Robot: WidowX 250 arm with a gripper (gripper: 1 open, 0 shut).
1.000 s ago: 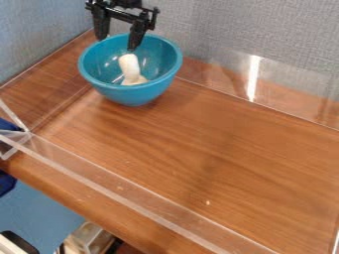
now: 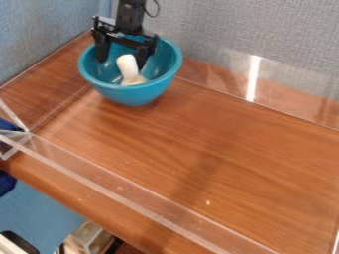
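Observation:
A teal bowl [image 2: 139, 91] sits on the wooden table at the back left, a pale white cylindrical object [image 2: 129, 67] inside it, leaning. My black gripper [image 2: 125, 52] hangs down into the bowl's back part, its fingers open, above and behind the white object. Whether the fingers touch it is hard to tell.
The wooden table [image 2: 232, 169] is clear to the right and front. Transparent panels edge it, grey fabric walls stand behind and left, and a dark blue item [image 2: 7, 127] is at the left edge.
The gripper has moved down from above the bowl's back rim into the bowl. The bowl and white object look unchanged.

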